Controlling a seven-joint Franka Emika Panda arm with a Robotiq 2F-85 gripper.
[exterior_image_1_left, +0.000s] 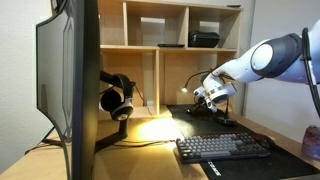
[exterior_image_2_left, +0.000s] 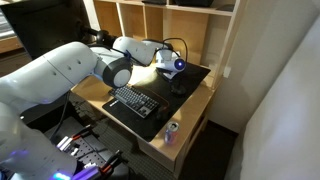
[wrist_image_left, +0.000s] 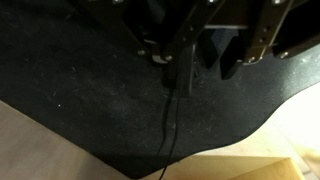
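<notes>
At the back right of the desk, my gripper (exterior_image_1_left: 203, 97) hangs low over the black desk mat (wrist_image_left: 90, 95). In the wrist view, the dark fingers (wrist_image_left: 182, 66) show at the top against the equally dark mat. A thin black cable (wrist_image_left: 172, 130) runs from beneath the gripper towards the mat's edge. Whether that cable or anything else lies between the fingers is too dark to tell. A slim lamp (exterior_image_1_left: 186, 82) with a bent neck rises beside the gripper, its light falling on the desk to the left.
A grey keyboard (exterior_image_1_left: 222, 147) lies on the mat's front part. Black headphones (exterior_image_1_left: 116, 101) hang near the large monitor (exterior_image_1_left: 72, 80) at left. Wooden shelves (exterior_image_1_left: 140, 47) stand behind. A can (exterior_image_2_left: 171, 131) stands near the desk's right edge.
</notes>
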